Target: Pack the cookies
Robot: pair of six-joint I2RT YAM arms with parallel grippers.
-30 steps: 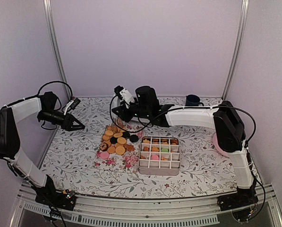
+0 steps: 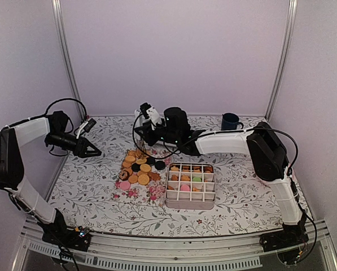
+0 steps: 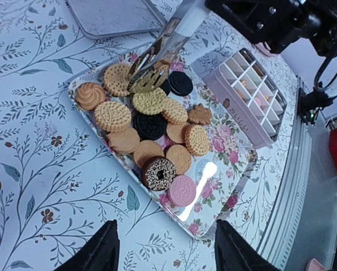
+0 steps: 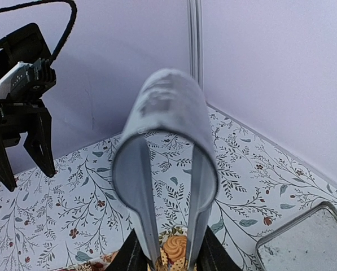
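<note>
Assorted cookies, among them a pink round one (image 3: 182,191) and a ring-topped chocolate one (image 3: 158,173), lie crowded on a floral tray (image 3: 220,195). Metal tongs (image 4: 171,107) are held in my right gripper, its fingers on either side of their arms. In the left wrist view the tongs' toothed tips reach down over a pale round cookie (image 3: 149,101); whether they grip it I cannot tell. A compartment box (image 2: 191,204) right of the tray holds several cookies, with empty cells in front. My left gripper stands open and empty, left of the tray.
A grey metal tray (image 3: 114,20) lies behind the cookies, partly hidden by the right arm in the top view. At the back right stands a dark blue mug (image 2: 230,121). The patterned table is clear at the front and left.
My right arm has come slightly lower and its gripper a little to the right, with the tongs still over the cookies. The pink plate at the right is now mostly covered. The left arm has come down very slightly.
</note>
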